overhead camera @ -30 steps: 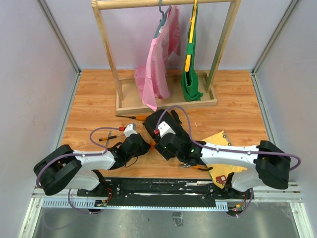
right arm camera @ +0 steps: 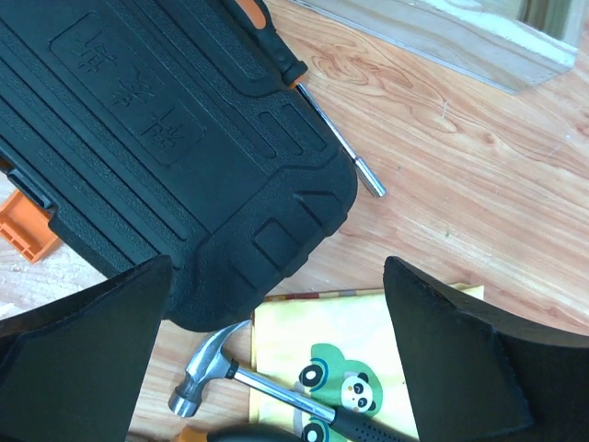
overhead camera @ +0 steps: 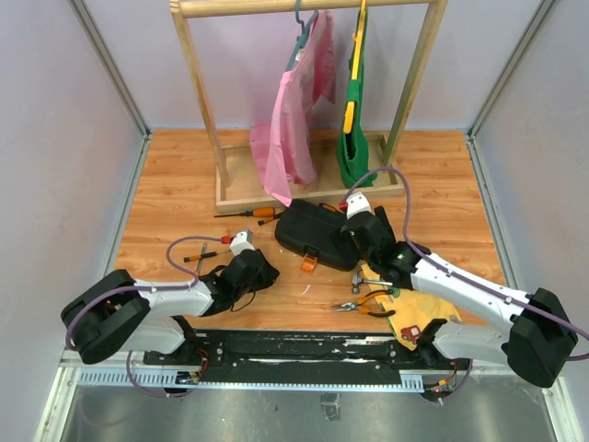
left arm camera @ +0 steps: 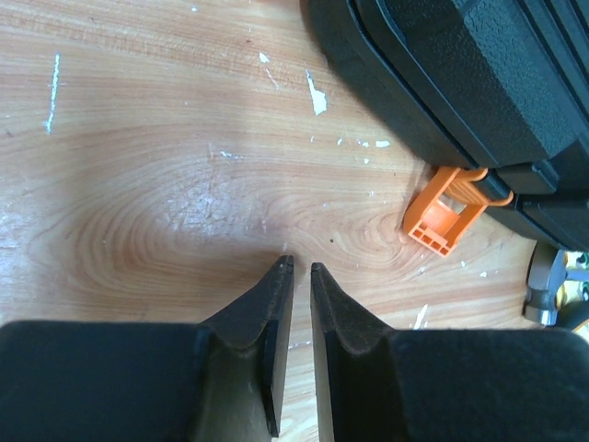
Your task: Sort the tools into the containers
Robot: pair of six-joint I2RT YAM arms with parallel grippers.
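Observation:
A black tool case (overhead camera: 308, 228) lies closed on the table's middle, its orange latch (left arm camera: 444, 214) sticking out at the near side. My right gripper is over the case's right end, its fingers wide apart with nothing between them. Under it, a claw hammer (right arm camera: 216, 368) rests partly on a yellow cloth (right arm camera: 327, 350). My left gripper is left of the case, fingertips slightly parted over bare wood. In the top view, pliers (overhead camera: 354, 305) with orange handles lie in front of the case. A screwdriver (overhead camera: 258, 213) lies behind it, and another (overhead camera: 204, 256) at the left.
Across the back stands a wooden rack (overhead camera: 221, 166) with a pink garment (overhead camera: 294, 129) and a green one (overhead camera: 352, 147) hanging from it. In the right wrist view a metal shaft (right arm camera: 340, 138) pokes out beside the case. Bare table shows at the far right.
The case has shifted and turned, its right end now farther right, and its orange latch has moved right. My right gripper has travelled right and backward. The left arm has stayed put.

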